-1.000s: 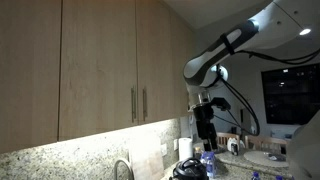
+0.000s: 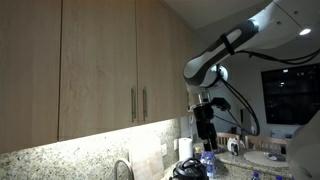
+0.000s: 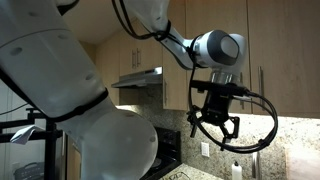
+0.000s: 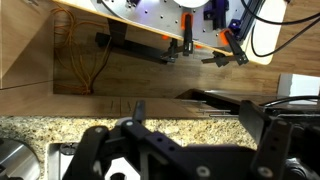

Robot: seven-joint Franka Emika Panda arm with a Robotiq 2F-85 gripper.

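My gripper is at the lower middle of the wrist view, its dark fingers spread apart with nothing between them. Seen from exterior view 2, the same gripper [image 3: 214, 128] hangs in the air in front of the cabinets, fingers apart. In exterior view 1 it points down at the right, too dark to make out its fingertips. No object is held.
Tall wooden cabinets [image 2: 100, 70] with bar handles rise above a granite backsplash. Below the gripper in the wrist view runs a granite counter edge [image 4: 80, 128]. A white bottle [image 3: 237, 171] stands on the counter. Black cables [image 3: 265, 105] loop beside the arm.
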